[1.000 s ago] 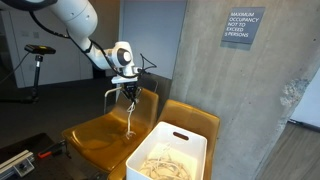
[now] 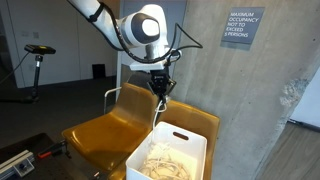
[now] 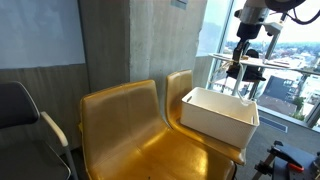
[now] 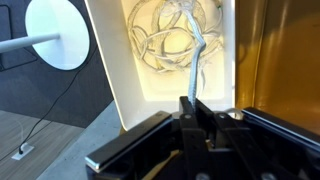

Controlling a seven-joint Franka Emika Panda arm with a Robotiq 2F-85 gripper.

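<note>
A white cord (image 4: pixel 198 48) hangs down from my gripper, which is shut on its upper end. In exterior view 1 the gripper (image 2: pixel 161 98) is high over the left side of a white box (image 2: pixel 199 139), and the cord (image 2: pixel 156 117) dangles toward that side. Tangled white cord lies on the box floor, seen from above in the wrist view; whether the held cord joins it I cannot tell. Exterior view 2 has the gripper (image 3: pixel 237 68) above the box (image 3: pixel 218 101), whose inside is mostly hidden there.
The box rests on a row of tan chairs (image 3: pixel 123 110), their backs (image 2: pixel 135 105) rising beside it. A dark armchair (image 3: pixel 30 125) stands farther off. A concrete wall (image 2: pixel 240 90) is behind; a white round base (image 4: pixel 62 50) stands on the floor.
My arm has swung right and come nearer in exterior view 1, bringing the hanging cord from over the left chair toward the box. The box has stayed in place.
</note>
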